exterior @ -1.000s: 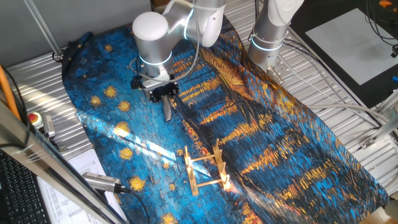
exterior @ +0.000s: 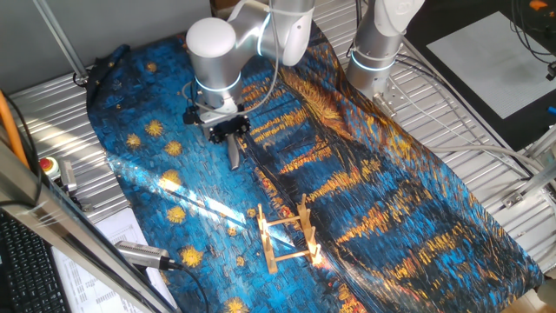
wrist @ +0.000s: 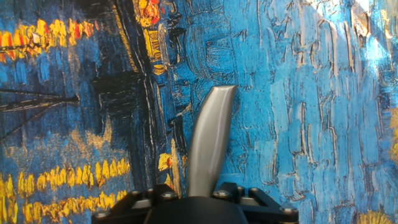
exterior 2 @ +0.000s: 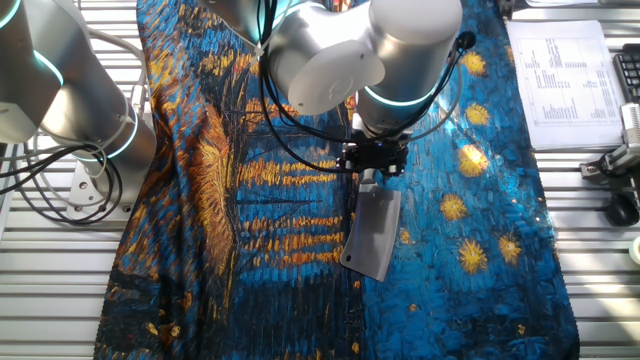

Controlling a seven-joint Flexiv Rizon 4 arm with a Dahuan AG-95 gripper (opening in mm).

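Observation:
A grey metal cleaver extends from my gripper, its broad blade with a small hole near one corner. My gripper is shut on its handle end. From the first exterior side the blade appears as a narrow grey strip below the gripper. Seen almost edge-on in the wrist view, the cleaver rises from the bottom middle above the cloth. How the fingers sit on the handle is hidden by the dark gripper parts. On the cloth, apart from the gripper, stands a small wooden rack with upright posts and crossbars.
A blue and orange painted-pattern cloth covers the slatted table, with open room around the rack. My own arm's base is at the back. Near one edge lie paper sheets, a keyboard and a cabled device.

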